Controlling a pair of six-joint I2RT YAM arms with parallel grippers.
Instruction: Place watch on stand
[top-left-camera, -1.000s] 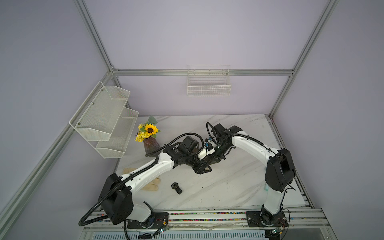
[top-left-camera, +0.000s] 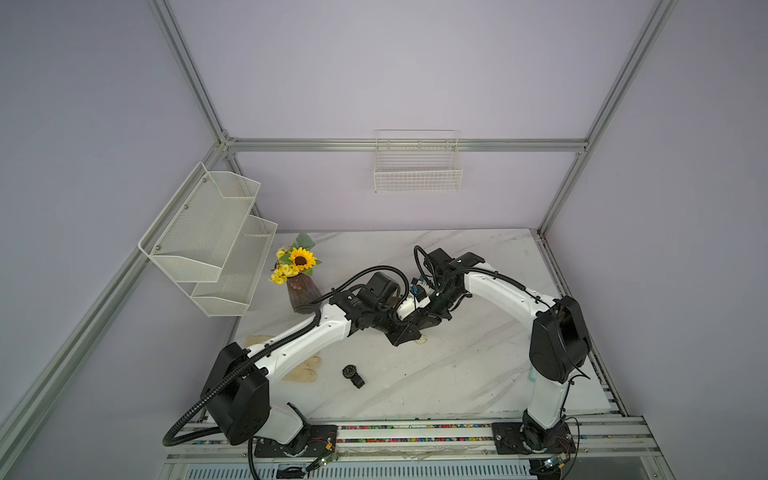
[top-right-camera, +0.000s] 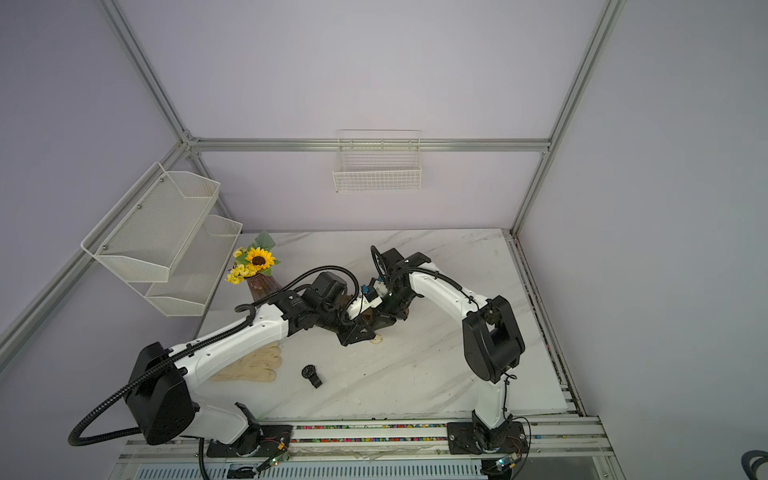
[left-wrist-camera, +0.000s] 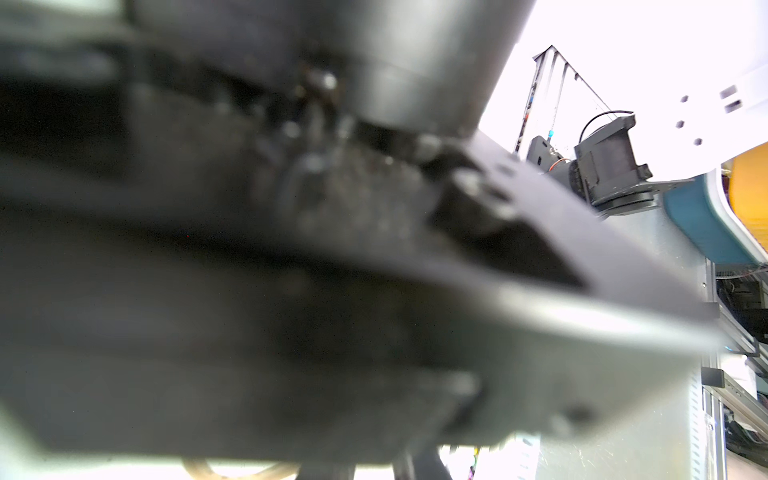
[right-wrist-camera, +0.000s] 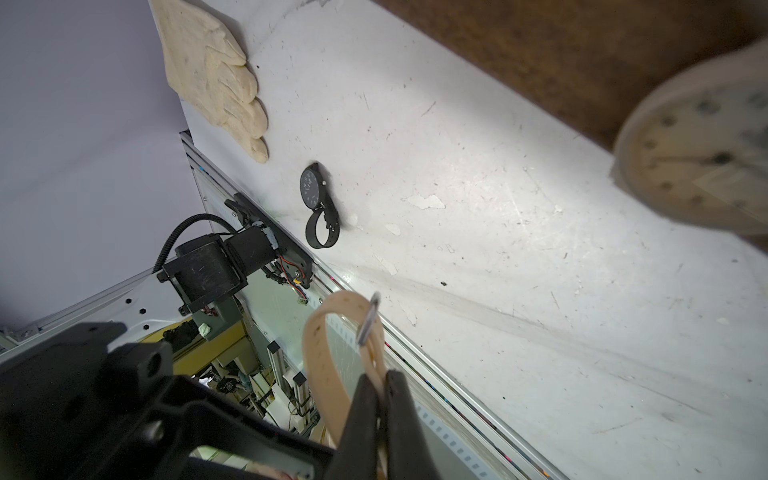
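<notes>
Between the fingertips of my right gripper runs a beige strap (right-wrist-camera: 323, 356), bent into a loop with a metal buckle; the gripper is shut on it. A blurred beige watch face (right-wrist-camera: 708, 164) sits close to the camera beside brown wood (right-wrist-camera: 552, 56), possibly the stand. Whether strap and face belong together cannot be told. In the top left view a small beige ring (top-left-camera: 421, 339) shows beside my left gripper (top-left-camera: 402, 337). Arm parts crowd together there, hiding the stand. A large dark part fills the left wrist view, so my left grip cannot be read.
A black watch (right-wrist-camera: 317, 200) lies on the white table. Left of it is a beige glove (right-wrist-camera: 214, 78). A vase of sunflowers (top-left-camera: 302, 289) stands at the back left, near the white mesh shelf (top-left-camera: 209, 232). The table's right side is clear.
My left arm has shifted slightly, and its gripper has moved a little up. The beige ring beside it shows more now. The right arm looks nearly still.
</notes>
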